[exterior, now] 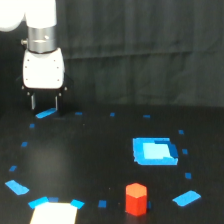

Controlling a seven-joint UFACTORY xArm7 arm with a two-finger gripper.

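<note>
At the upper left, my gripper hangs low over the dark table, its two fingertips apart and nothing visible between them. It stands over a flat blue mark. A red block sits at the near edge of the view, far to the right of and nearer than the gripper. Right of the middle lies a square blue tray with a white patch inside it. At the bottom left is a pale, yellowish-white object, cut off by the frame's lower edge.
Several small blue marks are scattered over the black table. Larger blue pieces lie at the left and at the right. The middle of the table is clear, and a dark curtain hangs behind.
</note>
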